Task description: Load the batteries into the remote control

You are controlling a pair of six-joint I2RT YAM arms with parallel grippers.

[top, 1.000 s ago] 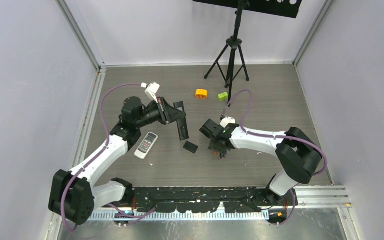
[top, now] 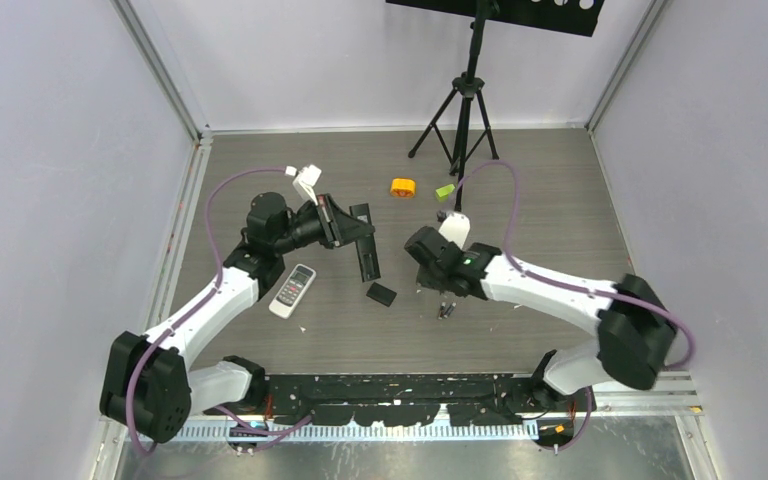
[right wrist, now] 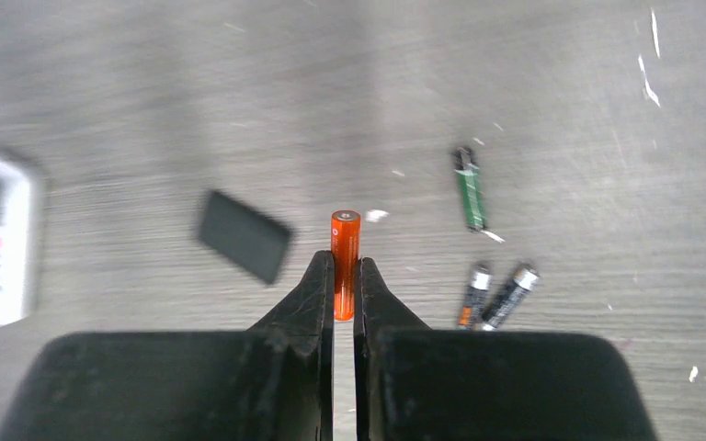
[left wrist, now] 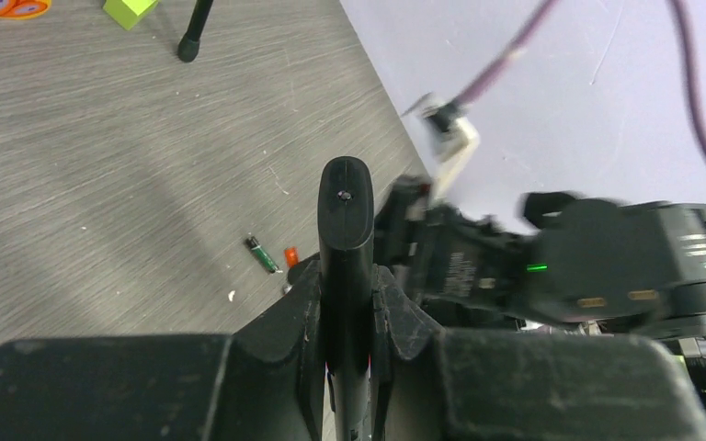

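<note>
My left gripper is shut on a long black remote control [top: 365, 250], held upright in the left wrist view. My right gripper is shut on an orange battery [right wrist: 345, 234], above the table. A green battery [right wrist: 472, 193] and two dark batteries [right wrist: 511, 297] lie loose on the floor. A small black rectangular cover [top: 381, 294] lies between the arms.
A white remote [top: 292, 290] lies beside the left arm. A yellow object [top: 403, 187] and green block [top: 445, 192] sit at the back, near a black tripod [top: 464, 120]. The far right floor is clear.
The right arm has lifted and shifted slightly, taking the orange battery up from the floor. The left arm with the black remote has barely moved.
</note>
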